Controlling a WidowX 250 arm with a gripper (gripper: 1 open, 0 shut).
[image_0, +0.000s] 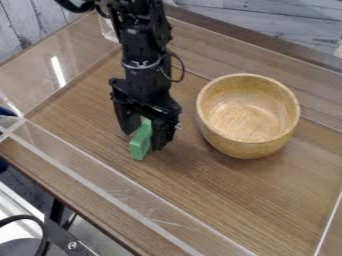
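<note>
The black robot arm (140, 70) reaches down from the top centre to my gripper (144, 128), which is low over the wooden table, its fingers spread open around a small green object (140, 148). The green object lies on the table, partly hidden behind the dark fingers; whether they touch it cannot be told.
A large tan bowl (247, 115) stands to the right of the gripper. The table (214, 210) is clear in front and to the lower right. A cable lies at the lower left corner, and a pale object is at the top left edge.
</note>
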